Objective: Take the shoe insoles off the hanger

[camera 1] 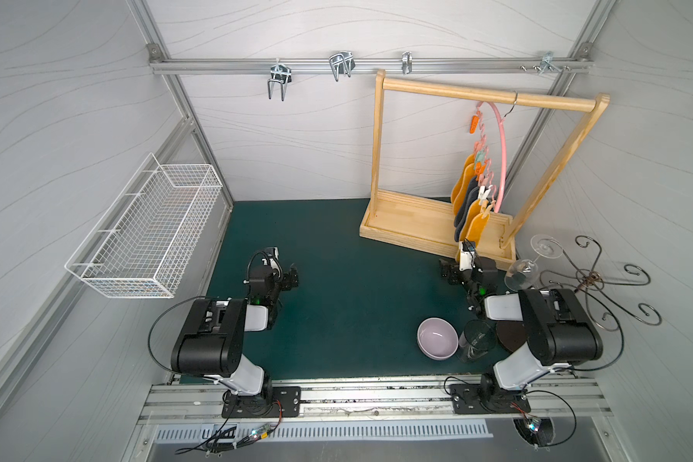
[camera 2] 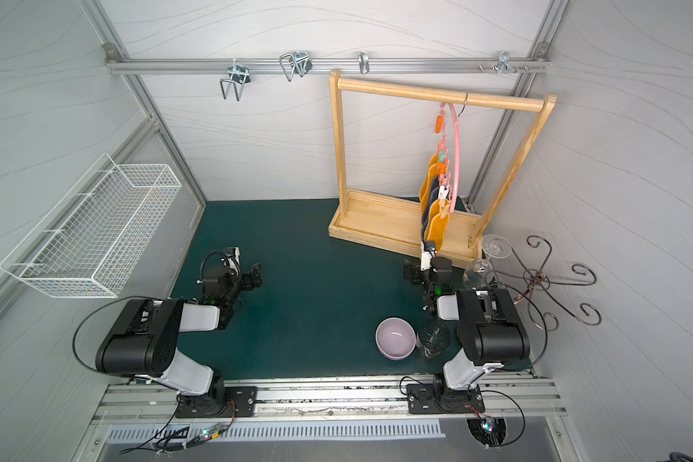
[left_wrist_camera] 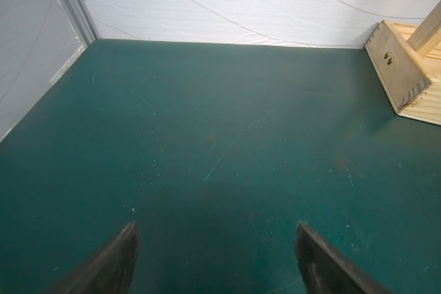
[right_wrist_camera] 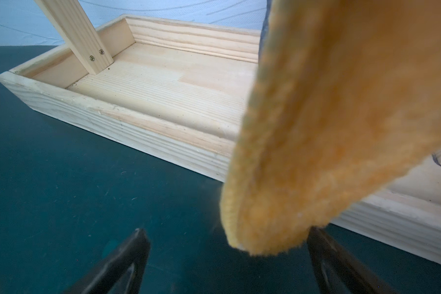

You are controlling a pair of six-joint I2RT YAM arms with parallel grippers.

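Several insoles, yellow (camera 1: 478,225) and dark blue (camera 1: 466,206), hang clipped from a pink hanger (camera 1: 503,154) on the wooden rack's bar. In the right wrist view one yellow insole (right_wrist_camera: 323,127) looms large, its lower tip just above and between the fingertips, nearer the right one. My right gripper is open in front of the rack and grips nothing. Over bare table at the left, my left gripper also stands open, with only table surface between its fingers. The clips are small and partly hidden in the top views.
The wooden rack (camera 1: 408,219) stands at the back right. A pale bowl (camera 1: 437,338) and a dark glass (camera 1: 478,338) sit near the front, one upturned wine glass (camera 1: 522,274) and a metal scroll stand (camera 1: 590,281) at the right. A wire basket (camera 1: 150,231) hangs left. The table's middle is clear.
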